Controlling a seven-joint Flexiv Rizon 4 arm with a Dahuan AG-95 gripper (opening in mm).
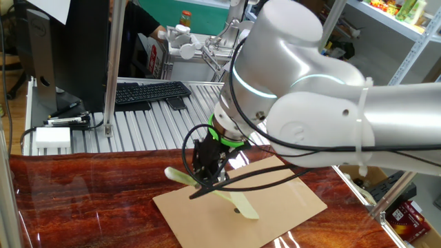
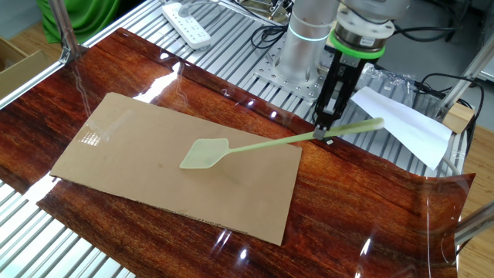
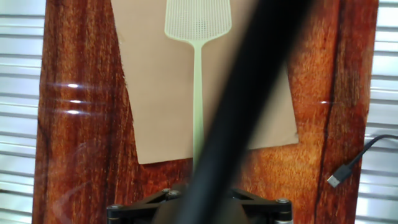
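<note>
A pale green fly swatter [image 2: 204, 153] is held by its handle, and my gripper [image 2: 321, 133] is shut on it in exterior view 2. The handle's end sticks out past the fingers to the right there. Its flat head is over the brown cardboard [image 2: 131, 154]; whether the head touches the board I cannot tell. In the wrist view the swatter [image 3: 198, 81] points straight away from the gripper, whose fingertips are hidden behind a blurred black cable. Exterior view 1 shows the swatter [image 1: 242, 204] slanting across the cardboard [image 1: 289, 200], below the wrist.
The cardboard lies on a glossy red-brown wood-grain sheet [image 2: 370, 208]. A white paper [image 2: 405, 123] and a power strip [image 2: 187, 27] are at the arm's side. A loose cable plug [image 3: 339, 176] rests on the sheet's right. Black cables [image 1: 275, 147] loop around the arm.
</note>
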